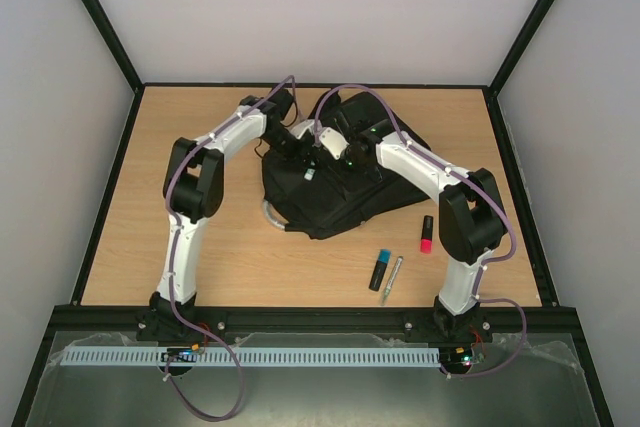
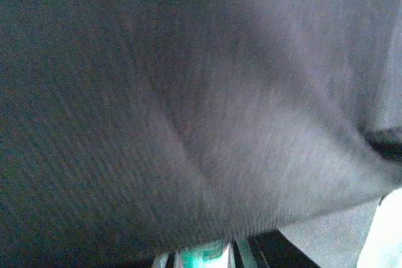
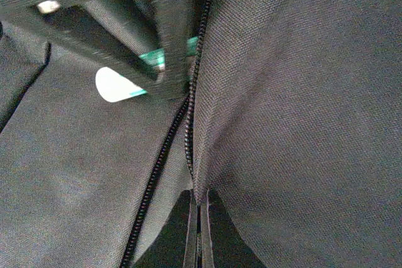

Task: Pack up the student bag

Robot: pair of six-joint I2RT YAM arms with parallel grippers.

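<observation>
The black bag (image 1: 320, 209) lies open on the table, its zipped opening facing up. My left gripper (image 1: 309, 162) is over the bag at the opening, shut on a small white and green item (image 3: 116, 85). That item's white end sticks out beyond the dark fingers (image 3: 169, 61) in the right wrist view. Only a green bit of the item (image 2: 204, 254) shows in the left wrist view, where dark cloth (image 2: 188, 105) covers most of the picture. My right gripper is shut on the zippered edge of the bag (image 3: 200, 149), which runs down between its fingertips.
At the front right of the table lie a blue-capped dark marker (image 1: 379, 271), a slim pale pen (image 1: 391, 281) and a black and pink marker (image 1: 426, 234). A grey loop (image 1: 272, 215) sits at the bag's left side. The front left of the table is clear.
</observation>
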